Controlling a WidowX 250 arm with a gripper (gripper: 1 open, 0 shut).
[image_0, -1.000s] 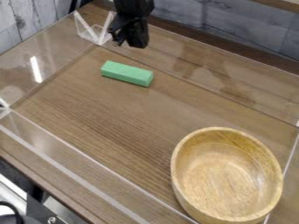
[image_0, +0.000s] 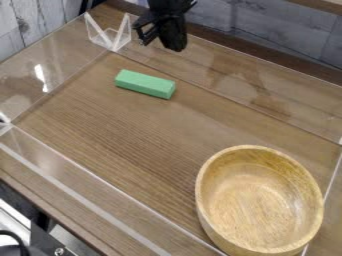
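Note:
My gripper (image_0: 158, 34) hangs at the top centre of the camera view, dark and small, over the back of the wooden table. Whether its fingers are open or shut is hard to make out. A green rectangular block (image_0: 144, 84) lies on the table below it, apart from it.
A large round tan bowl (image_0: 258, 200) occupies the front right. A clear plastic V-shaped object (image_0: 110, 30) sits at the back left, left of the gripper. The middle and front left of the wooden table (image_0: 120, 150) are clear.
My gripper has shifted slightly to the right along the back of the table. The block and bowl have not moved.

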